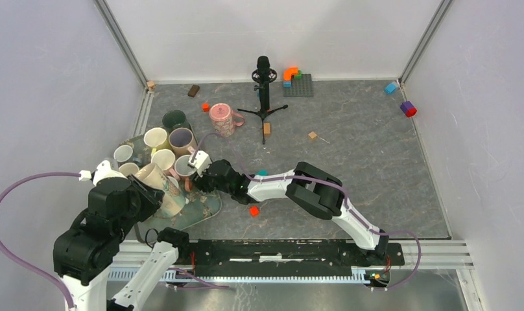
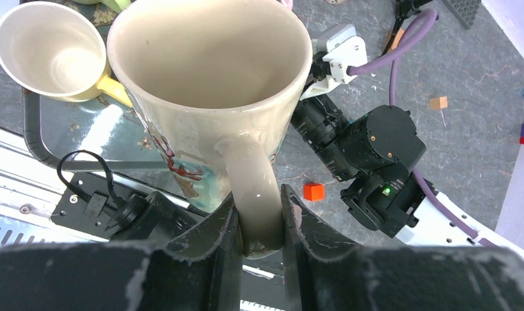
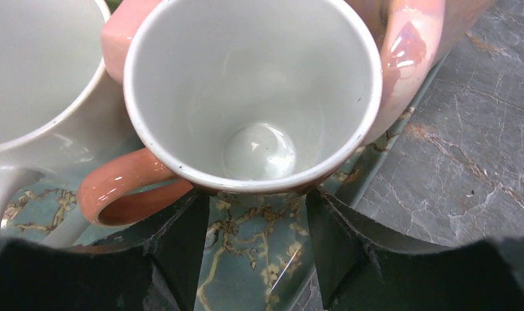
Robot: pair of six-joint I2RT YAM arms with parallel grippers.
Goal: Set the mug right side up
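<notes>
A large cream patterned mug (image 2: 207, 58) hangs over the tray's front, with my left gripper shut on its handle. In the top view my right gripper (image 1: 200, 180) is at the tray's right edge. In the right wrist view its fingers (image 3: 172, 259) stand apart just below the rim of a white-lined mug with an orange handle (image 3: 253, 84); whether they touch it is unclear. More mugs crowd behind and left of it.
The tray (image 1: 204, 217) is packed with mugs at the left. A pink lidded mug (image 1: 224, 123) and a black stand (image 1: 262, 97) are behind. Small blocks are scattered about; the right half is mostly clear.
</notes>
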